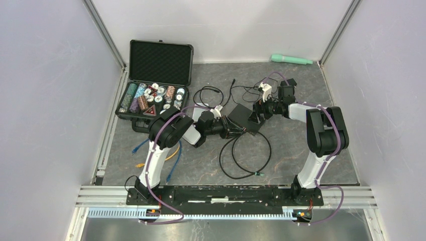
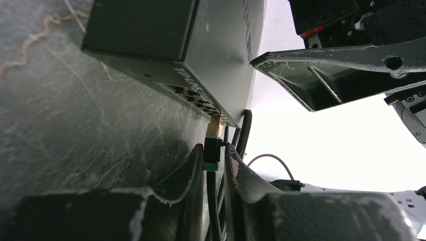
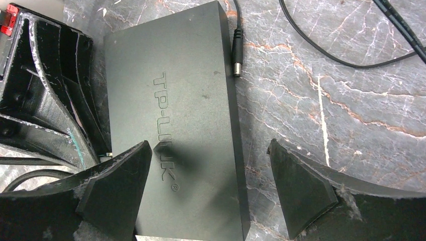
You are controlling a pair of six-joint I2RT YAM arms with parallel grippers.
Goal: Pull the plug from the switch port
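Observation:
The black TP-LINK switch (image 1: 241,114) lies on the marble floor at the centre, its logo face up in the right wrist view (image 3: 176,110). In the left wrist view a plug (image 2: 213,150) with teal bands sits in a port on the switch's side. My left gripper is shut on that plug, its cable running down between the fingers. My right gripper is part open over the switch's top, one finger over the switch and the other beside its edge; nothing is seen held in it.
An open case of poker chips (image 1: 150,100) stands at the left. Loose black cables (image 1: 211,93) and a DC connector (image 3: 237,52) lie behind the switch, blue and yellow cables (image 1: 176,155) front left, a looped cable (image 1: 266,160) in front. A green cylinder (image 1: 291,59) lies at the back right.

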